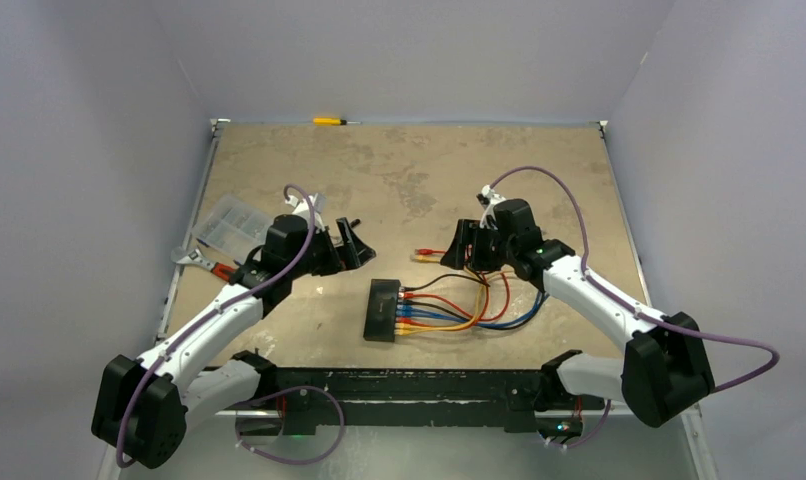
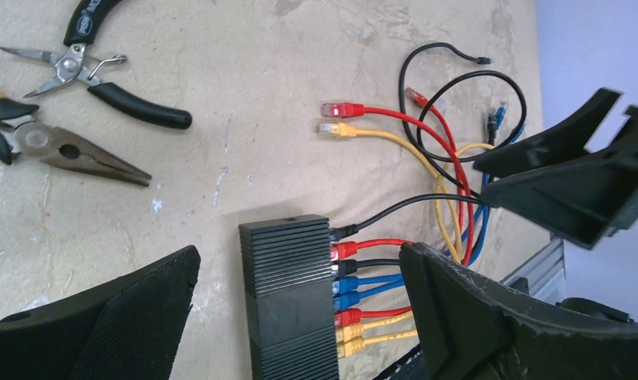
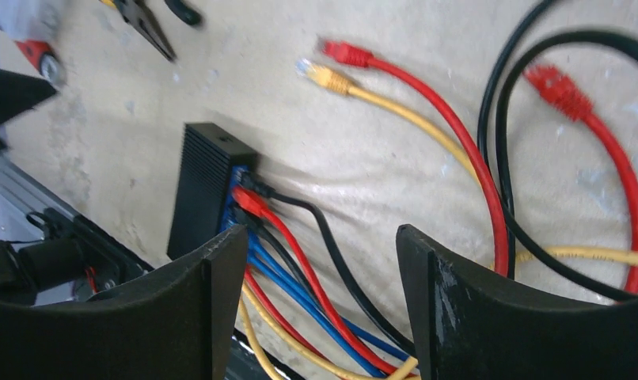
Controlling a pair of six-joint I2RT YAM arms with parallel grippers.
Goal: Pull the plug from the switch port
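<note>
The black switch (image 1: 379, 310) lies on the board with a row of red, black, blue and yellow plugs (image 2: 346, 249) in its right side. Loose red (image 2: 339, 109) and yellow (image 2: 336, 129) plugs lie above it. My left gripper (image 1: 359, 245) is open above and left of the switch, nothing between its fingers. My right gripper (image 1: 461, 243) hangs over the cables right of the switch, fingers apart and empty, in the right wrist view above the cables.
Pliers (image 2: 86, 154) and cutters (image 2: 134, 107) lie left of the switch. A clear organiser box (image 1: 229, 225) and an adjustable wrench (image 1: 199, 260) are at the left. A yellow screwdriver (image 1: 329, 121) lies at the back edge.
</note>
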